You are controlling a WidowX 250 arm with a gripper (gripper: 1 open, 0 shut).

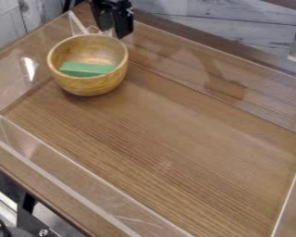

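A green rectangular block (86, 69) lies inside a round wooden bowl (103, 88) at the upper left of the camera view. My dark gripper (112, 28) is at the top edge, behind and above the bowl, apart from the block. It is open, though its fingers are small in view.
The wooden table (176, 157) is clear across the middle, right and front. A whitish clear object stands behind the bowl at the upper left, partly hidden. Cables show at the lower left corner, beside the table's edge.
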